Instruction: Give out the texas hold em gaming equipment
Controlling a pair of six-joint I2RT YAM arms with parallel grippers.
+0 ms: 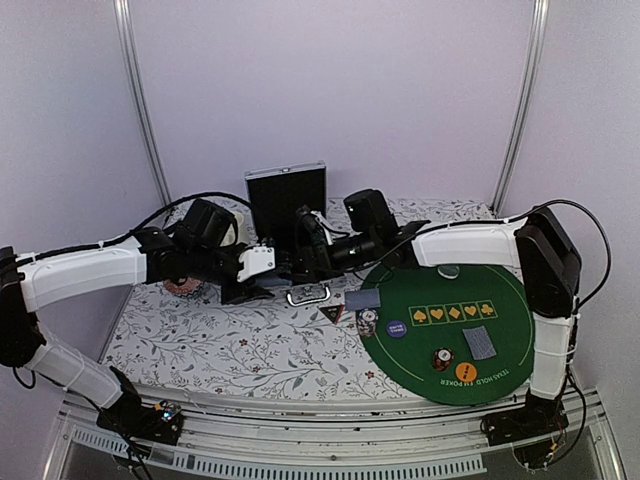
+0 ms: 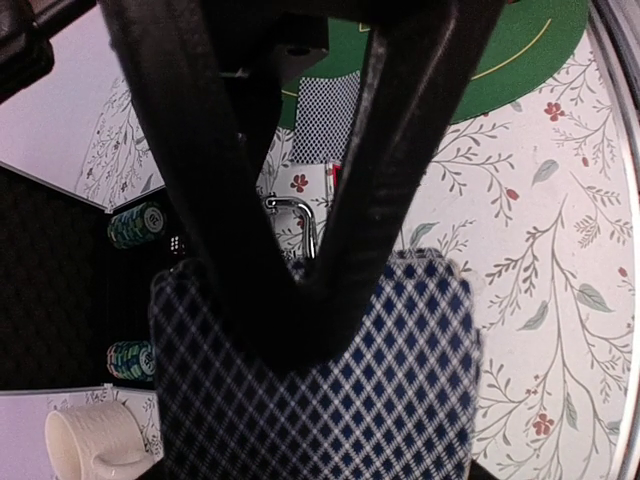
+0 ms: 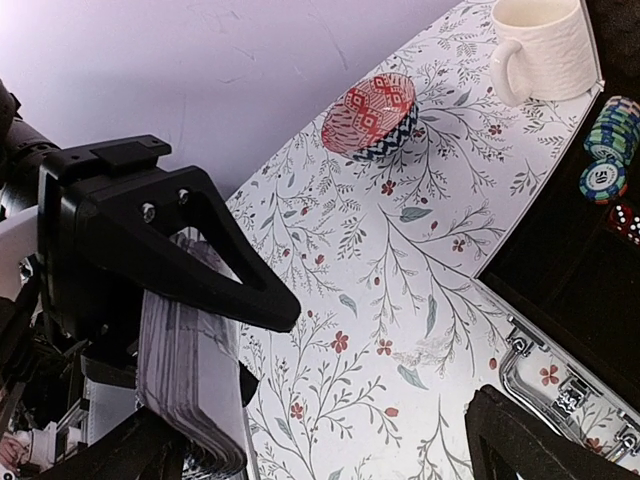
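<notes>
A deck of blue checked cards is between the fingers of my left gripper (image 1: 262,275), seen edge-on in the right wrist view (image 3: 190,370). My right gripper (image 1: 305,265) is open beside it, its fingertips at the bottom of the right wrist view. The metal chip case (image 3: 540,270), holding chip stacks (image 2: 135,225) and dice (image 3: 625,220), lies below. The round green poker mat (image 1: 410,360) has chips (image 1: 443,358) and cards (image 1: 480,340); another card pile (image 1: 362,298) is at its left edge.
A white mug (image 3: 540,45) and a patterned bowl (image 3: 370,115) stand at the left behind my left arm. The flowered table (image 1: 220,350) is clear at the front left.
</notes>
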